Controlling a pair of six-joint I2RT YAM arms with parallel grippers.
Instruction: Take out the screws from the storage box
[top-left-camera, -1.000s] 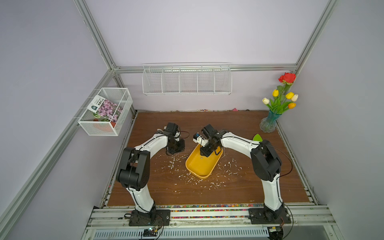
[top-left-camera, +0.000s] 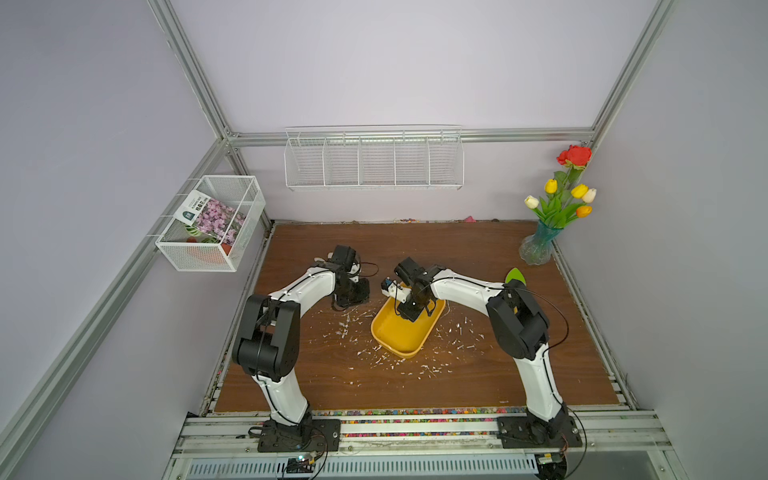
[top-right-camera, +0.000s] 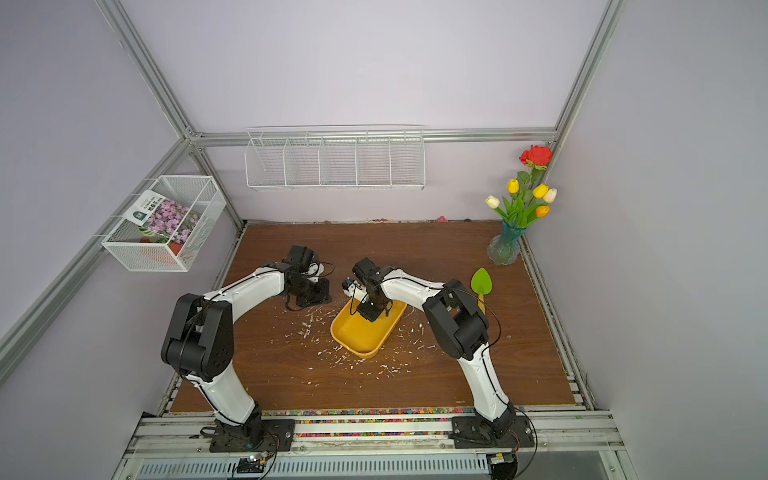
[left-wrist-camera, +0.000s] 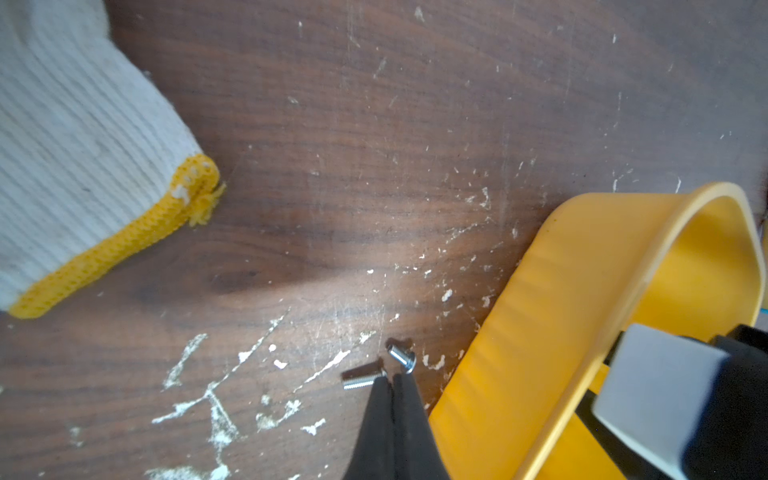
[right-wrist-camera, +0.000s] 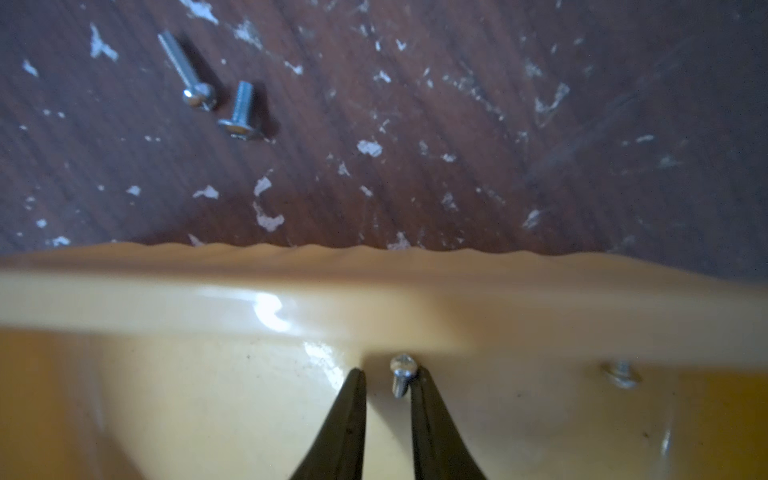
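In the right wrist view, a small screw (right-wrist-camera: 402, 369) lies inside the yellow storage box (right-wrist-camera: 184, 400), close to its wall. My right gripper is down in the box, part open, its two fingers on either side of the screw. The screw sits nearer the right-hand finger (right-wrist-camera: 424, 400); whether they touch I cannot tell. Another screw (right-wrist-camera: 621, 373) is in the box further right, partly hidden by the rim. My left gripper is shut just outside the box, nothing showing between its fingers.
Two screws lie on the table beside the box, a long screw (right-wrist-camera: 185, 70) and a shorter screw (right-wrist-camera: 238, 112). A white glove (left-wrist-camera: 88, 152) with yellow trim rests left of them. The table's front is clear apart from pale scuffs.
The left arm and the box stay still.
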